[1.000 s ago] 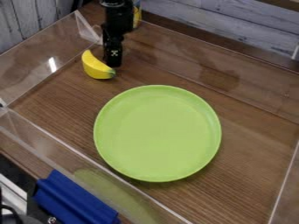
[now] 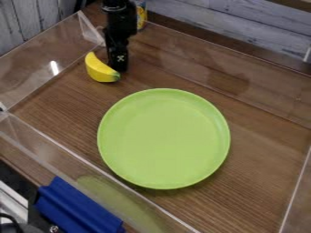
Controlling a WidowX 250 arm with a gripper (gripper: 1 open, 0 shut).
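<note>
The black gripper point(image 2: 116, 56) reaches down at the upper left, its lower end beside a yellow banana point(image 2: 100, 73) that lies on the wooden floor of the tray. Whether its fingers are open or touch the banana is too small and dark to tell. A large green plate point(image 2: 163, 138) lies in the middle, below and to the right of the banana.
Clear plastic walls point(image 2: 36, 73) edge the wooden area on the left and front. A blue object point(image 2: 79, 209) sits outside at the lower left. A yellow item stands behind the gripper. The right side is bare.
</note>
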